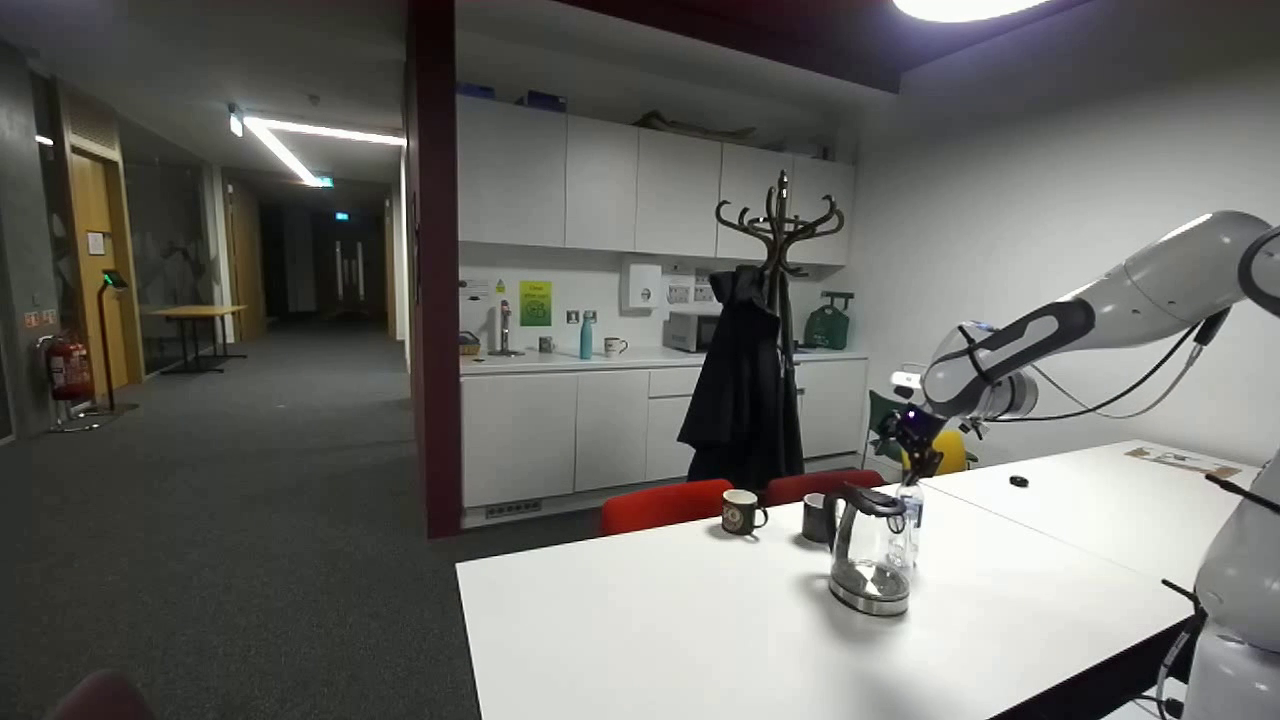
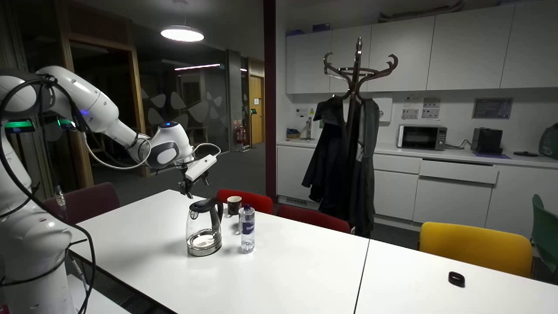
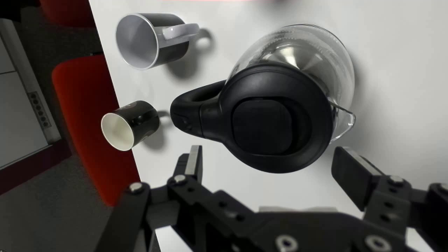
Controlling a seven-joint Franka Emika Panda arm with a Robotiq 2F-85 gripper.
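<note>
A glass kettle with a black lid and handle (image 3: 268,121) stands upright on the white table. In the wrist view its lid lies beyond and partly between the widely parted fingers of my open gripper, with no grip on it. From the second exterior view, the gripper (image 2: 194,187) hangs above the table near the top of the kettle (image 2: 204,230); whether they touch cannot be told. Two dark mugs sit by the table's far edge: one mug with a pale inside (image 3: 132,124) and another mug with a white handle (image 3: 172,40).
Close to the kettle stands a clear water bottle (image 2: 247,230). Red chairs (image 1: 666,506) line the far edge, with a yellow chair (image 2: 473,246) further along. A small black object (image 2: 456,279) lies on a second table. Much of the white tabletop (image 1: 624,624) is bare.
</note>
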